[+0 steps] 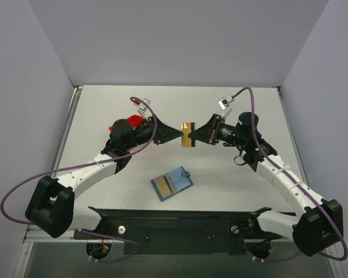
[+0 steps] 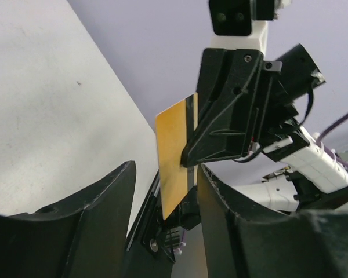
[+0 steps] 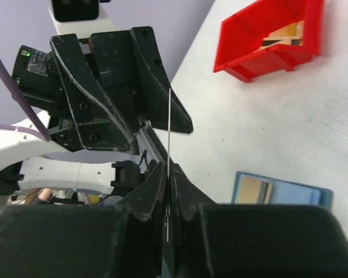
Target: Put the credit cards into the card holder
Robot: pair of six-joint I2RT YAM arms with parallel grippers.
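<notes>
A gold card (image 1: 186,135) with a dark stripe is held upright above the table, between the two arms. My right gripper is shut on the striped side; in its own wrist view the card (image 3: 169,121) shows edge-on. My left gripper is open, its fingers apart on either side of the card (image 2: 170,153), apparently not gripping it. On the table below lies the blue card holder (image 1: 180,177), with a tan striped card (image 1: 163,186) at its left end. The right wrist view also shows this holder (image 3: 290,193).
A red bin (image 3: 238,46) with several gold cards (image 3: 287,35) stands at the back left, partly hidden by the left arm in the top view. The white table (image 1: 220,185) is bare around the holder. A dark strip (image 1: 180,229) runs beyond its front edge.
</notes>
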